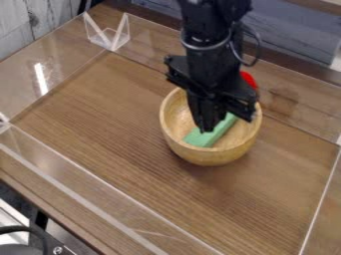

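Note:
My dark gripper hangs over a wooden bowl in the centre of the camera view, covering much of the bowl's back half. A pale green bar lies in the bowl below it. The gripper's fingertips are dark and overlap, so I cannot make out whether anything is between them. A red object shows behind the gripper on the right, partly hidden.
The wooden table is mostly clear to the left and front. A small clear plastic piece stands at the back left. Dark cable shows at the lower left corner.

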